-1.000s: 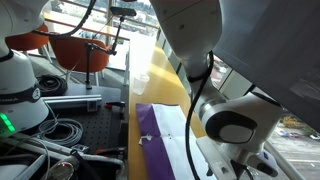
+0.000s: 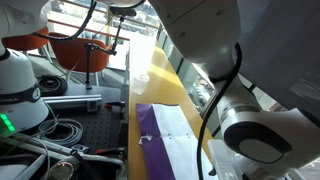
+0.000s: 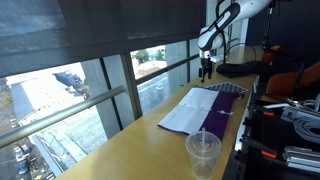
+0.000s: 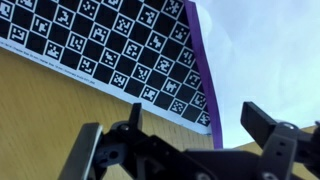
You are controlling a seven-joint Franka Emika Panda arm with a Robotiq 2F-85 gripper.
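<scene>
A white cloth with purple bands (image 3: 198,112) lies spread on the wooden table, one corner lifted a little in the second exterior view. In the wrist view, its white part (image 4: 265,60) and purple edge lie beside and partly over a black-and-white marker board (image 4: 110,45). My gripper is open above the table, its fingers wide apart with nothing between them. From the second exterior view, the gripper (image 3: 205,73) hangs at the table's far end, beyond the cloth. The first exterior view shows the cloth (image 2: 165,135) under the arm; my fingers cannot be made out there.
A clear plastic cup (image 3: 203,155) stands near the table's near right edge, apart from the cloth. Bare table (image 3: 120,150) stretches to the left of it. Windows line the left side. An orange chair (image 2: 85,55) and cables (image 2: 65,130) are off the table.
In the first exterior view, the arm has moved to the right and lower, nearer to the camera. The cloth lies as before.
</scene>
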